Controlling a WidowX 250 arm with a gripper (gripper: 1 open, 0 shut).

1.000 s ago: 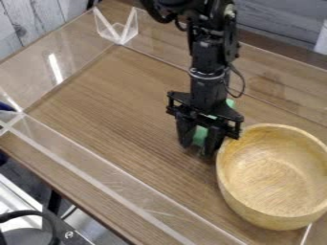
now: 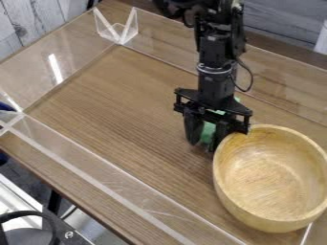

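My black gripper (image 2: 215, 124) hangs low over the wooden table (image 2: 102, 115), at the upper-left rim of a large cream bowl (image 2: 269, 182). A green object (image 2: 204, 136) sits among the fingers, mostly hidden by them. I cannot tell whether the fingers are closed on it.
Clear tape strips cross the table at the left and lower edges. A clear, V-shaped plastic piece stands at the back left. Dark cables lie at the bottom left corner. The table's left and centre are clear.
The arm has shifted slightly from its place a second ago, and the gripper with the green object sits a little differently beside the bowl's rim.
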